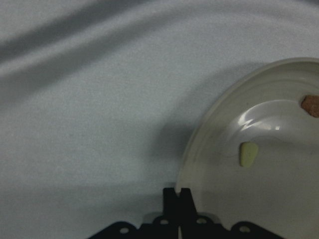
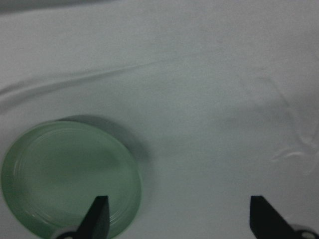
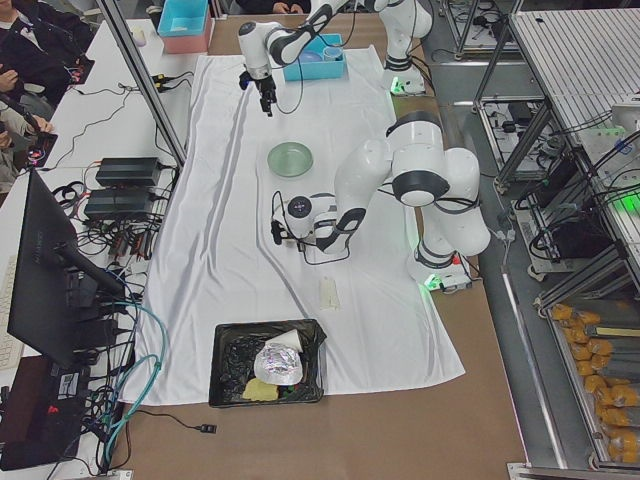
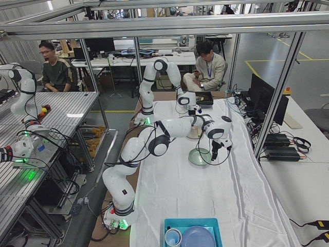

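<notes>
A green plate (image 2: 70, 164) lies on the white cloth; my right gripper is open above the cloth beside it, nothing between its fingers. My left gripper is shut at the rim of a pale dish (image 1: 279, 194), which holds a pale yellow piece (image 1: 248, 154) and a brown piece (image 1: 310, 105). Whether the rim is between its fingertips I cannot tell.
A black lined bin (image 3: 230, 360) with foil and other items stands at one end of the cloth. A blue tray (image 4: 172, 222) with a cup and plate is at the other. Cloth around the green plate is largely clear.
</notes>
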